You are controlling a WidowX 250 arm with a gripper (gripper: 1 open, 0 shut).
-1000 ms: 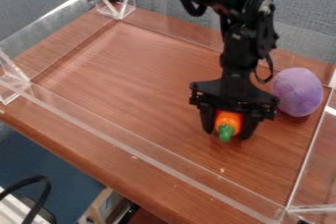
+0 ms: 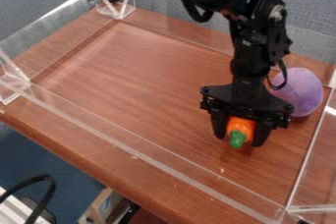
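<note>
My black gripper (image 2: 241, 130) reaches down over the right part of the wooden table, its fingers around a small orange carrot toy (image 2: 239, 127) with a green top pointing toward the camera. Whether the fingers grip the carrot or just surround it, I cannot tell. A round purple toy (image 2: 301, 90) lies behind the gripper to the right, partly hidden by it.
Clear plastic walls border the wooden tabletop (image 2: 118, 81), with a clear panel along the right edge. The left and middle of the table are bare. A black cable (image 2: 39, 189) hangs off the front left.
The gripper has shifted slightly to the right and toward the purple toy since about a second ago, with the carrot still between its fingers and moved along with it.
</note>
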